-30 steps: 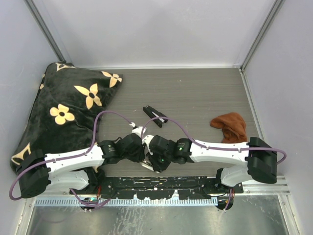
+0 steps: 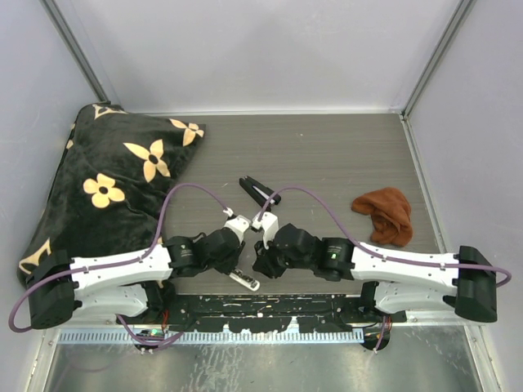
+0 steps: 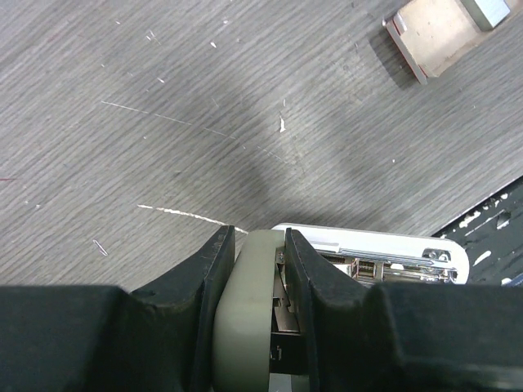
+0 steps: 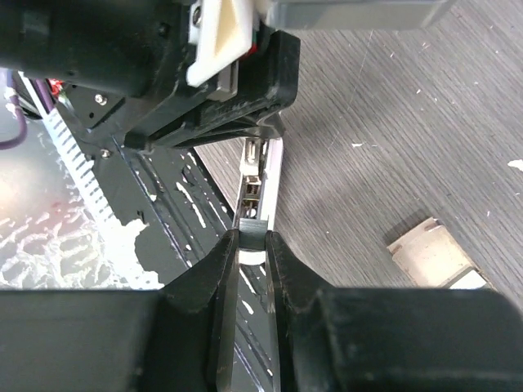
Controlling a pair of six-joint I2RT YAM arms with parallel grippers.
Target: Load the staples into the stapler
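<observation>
The stapler [image 2: 243, 279] lies near the table's front edge, its magazine uncovered. My left gripper is shut around its grey-and-white body, and a white end with metal parts [image 3: 429, 255] sticks out on the right. In the right wrist view the open magazine [image 4: 251, 184] runs from under the left gripper toward my right gripper. A small grey block [image 4: 252, 231], apparently staples, sits between the right fingertips. It overlaps the stapler's near end in that view; whether they touch I cannot tell.
A small open carton [image 4: 433, 251] with a pale grey block inside lies beside the stapler. Farther back lies a black stapler-like tool [image 2: 260, 193]. A brown cloth [image 2: 386, 215] is at the right, a dark floral cushion [image 2: 102, 192] at the left. The table's back is clear.
My right gripper has moved to the right, away from over the stapler, leaving the stapler's front end uncovered in the top view. The left arm is nearly still.
</observation>
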